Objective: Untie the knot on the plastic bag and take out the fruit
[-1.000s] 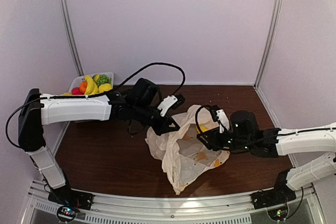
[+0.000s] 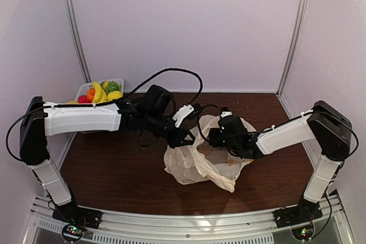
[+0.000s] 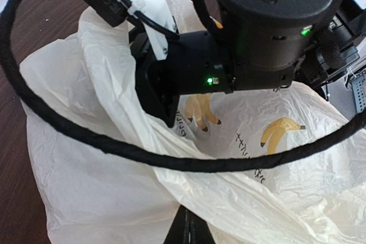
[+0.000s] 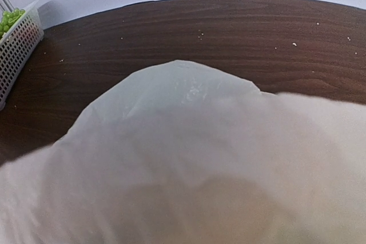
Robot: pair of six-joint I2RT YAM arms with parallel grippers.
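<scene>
A white plastic bag (image 2: 191, 167) printed with bananas lies crumpled and open at the middle right of the table. My left gripper (image 2: 183, 140) is at the bag's left rim; its narrow shut fingertips show at the bottom of the left wrist view, against the plastic (image 3: 91, 187). My right gripper (image 2: 214, 136) reaches inside the bag, its fingers hidden by plastic; the bag fills the lower half of the right wrist view (image 4: 183, 141). Whether it holds anything cannot be seen, and no fruit in the bag is clearly visible.
A white basket (image 2: 81, 92) of mixed fruit stands at the back left, behind my left arm, also seen at the edge of the right wrist view. The dark table (image 2: 120, 175) is clear at the front left and behind the bag.
My right arm has moved back and left, deeper into the bag. The bag's front flap has shifted right, and the yellow seen beside the right gripper is now covered. The left arm is still.
</scene>
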